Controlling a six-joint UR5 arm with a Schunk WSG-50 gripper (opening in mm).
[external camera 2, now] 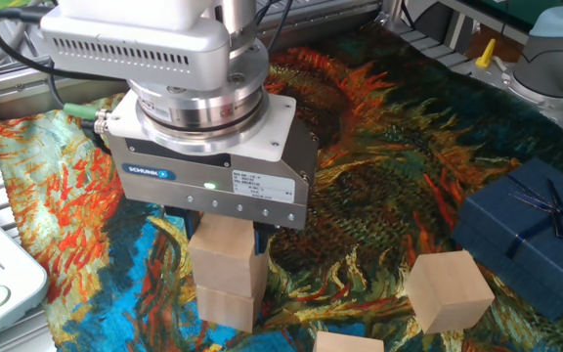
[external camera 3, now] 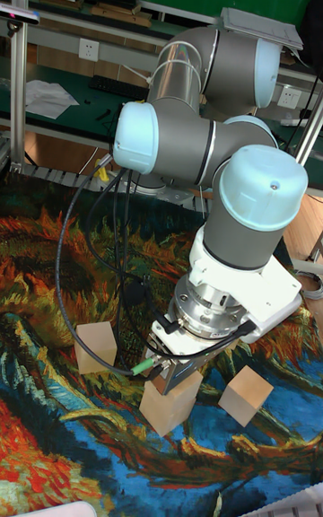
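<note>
Two pale wooden blocks stand stacked in exterior view 2, the upper block [external camera 2: 223,249] resting on the lower block [external camera 2: 227,306], their edges slightly out of line. My gripper [external camera 2: 221,241] points straight down over the stack, with one dark finger [external camera 2: 177,221] at the left of the upper block and the other finger [external camera 2: 262,240] at its right. Whether both pads press on the wood cannot be made out. From exterior view 3, the stack [external camera 3: 170,407] appears under the gripper body, which hides the fingers.
Right of the stack lies a loose wooden block [external camera 2: 450,291]; another block [external camera 2: 348,343] is cut off by the bottom edge. A blue ribboned box [external camera 2: 531,235] sits farther right. At the left edge is a white device [external camera 2: 3,284]. Patterned cloth [external camera 2: 379,166] behind the blocks is clear.
</note>
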